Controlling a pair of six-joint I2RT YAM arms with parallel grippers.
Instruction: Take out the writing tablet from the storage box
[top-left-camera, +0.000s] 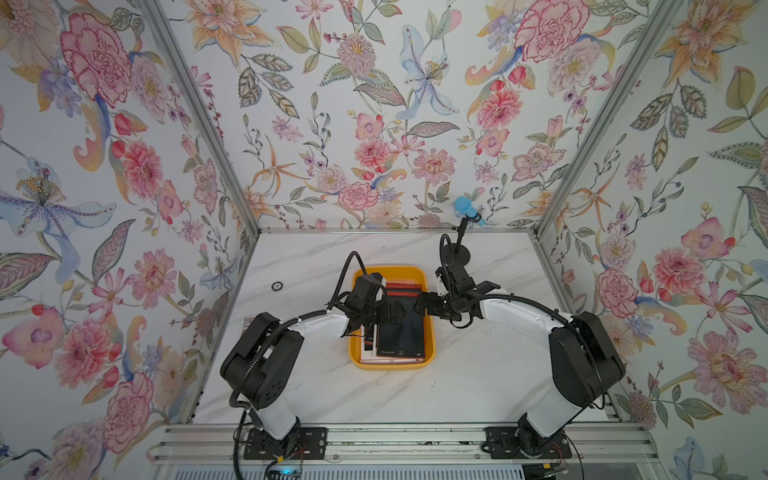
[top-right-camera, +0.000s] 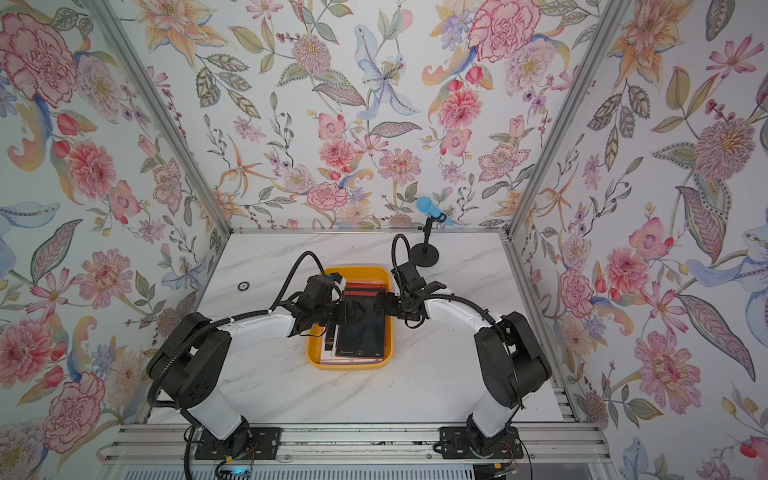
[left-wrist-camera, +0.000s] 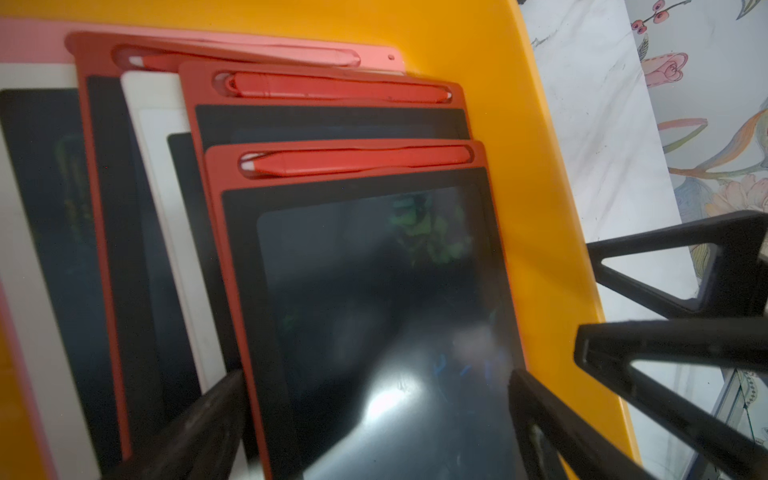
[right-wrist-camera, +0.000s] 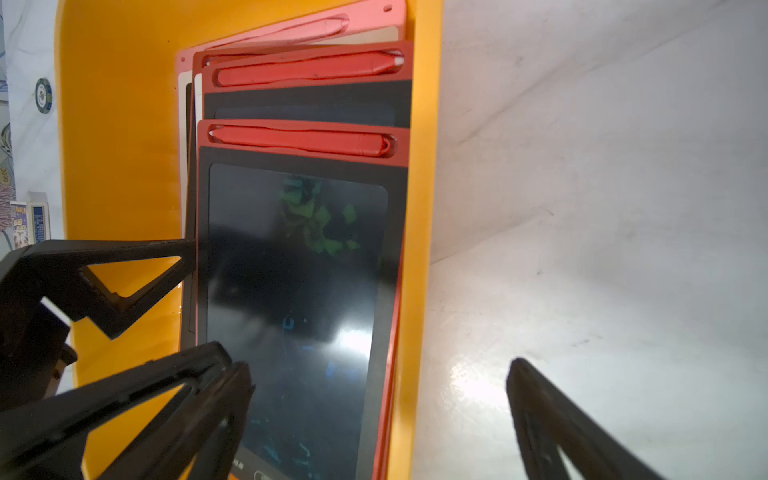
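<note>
A yellow storage box (top-left-camera: 353, 352) holds a stack of writing tablets. On top lies a red-framed writing tablet (left-wrist-camera: 376, 288) with a dark screen and a red stylus along its far end, close to the box's right wall. My left gripper is open over that top tablet, one finger near each long side, without gripping it. Open as well, my right gripper is at the box's right wall, one finger over the tablet and the other out over the bare table. Its fingers hold nothing.
Under the top tablet, staggered to the left, are other tablets, among them a white-framed tablet (left-wrist-camera: 172, 208) and a pink-framed tablet (right-wrist-camera: 304, 30). A blue microphone (top-left-camera: 464, 206) on a black stand is behind the box. A small round chip (top-left-camera: 277, 285) lies at left. Table space is free on both sides.
</note>
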